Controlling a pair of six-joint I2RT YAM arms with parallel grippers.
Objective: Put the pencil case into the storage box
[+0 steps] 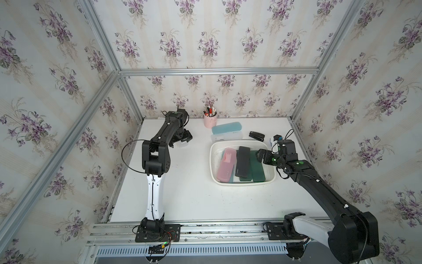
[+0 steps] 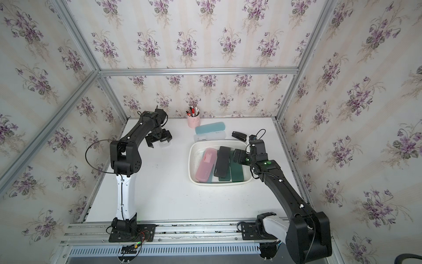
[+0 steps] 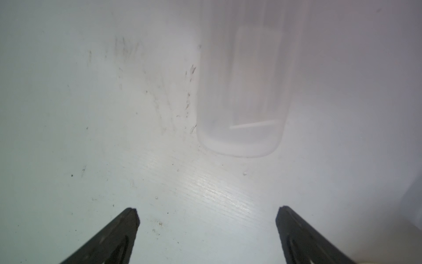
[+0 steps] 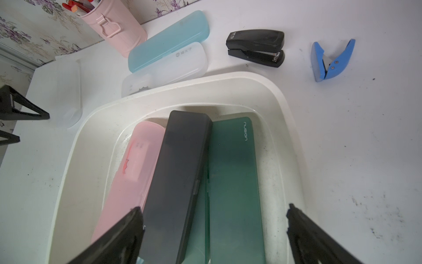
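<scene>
On the left of the table lies a clear, frosted pencil case (image 3: 241, 101), mostly hidden under the left arm in the top views. My left gripper hangs over the table near one end of this case, open and empty. The white storage box (image 1: 214, 172) holds a pink case (image 4: 136, 171), a black case (image 4: 178, 176) and green cases (image 4: 235, 184). Over the box's right side, my right gripper is open with nothing between its fingers.
Behind the box lie a blue case (image 4: 171, 39) and another clear case (image 4: 171, 68). A pink pencil cup (image 1: 210, 120), a black stapler (image 4: 257, 46) and a blue staple remover (image 4: 329, 61) stand nearby. The table's front left is clear.
</scene>
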